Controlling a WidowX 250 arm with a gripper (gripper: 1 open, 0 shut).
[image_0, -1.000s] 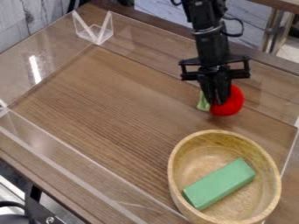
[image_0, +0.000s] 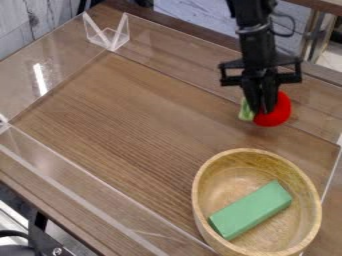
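The black gripper (image_0: 259, 96) reaches down from the top at the right of the table, shut on a round red object (image_0: 274, 113) with a small green part on its left side, partly hidden by the fingers. Below it, a pale round bowl (image_0: 215, 191) holds a green rectangular block (image_0: 251, 210).
The wooden table (image_0: 114, 135) is clear across its middle and left. A clear V-shaped piece (image_0: 110, 31) stands at the back left. A raised edge runs along the back, and dark cables lie at the bottom left corner.
The gripper and red object have moved slightly up and to the right, away from the bowl. The bowl and block have not moved.
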